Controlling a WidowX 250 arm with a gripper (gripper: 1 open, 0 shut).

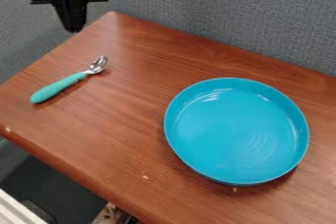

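Note:
A spoon or scoop (59,85) with a teal handle and silver head lies on the wooden table at the left. A wide turquoise plate (237,130) sits at the right. My black gripper (73,24) is at the top left edge of the view, above and away from the spoon, partly cut off; whether it is open or shut is unclear.
The wooden table (144,51) has clear room between spoon and plate and at the back. A grey fabric panel (223,12) stands along the back. Dark floor shows beyond the near left edge.

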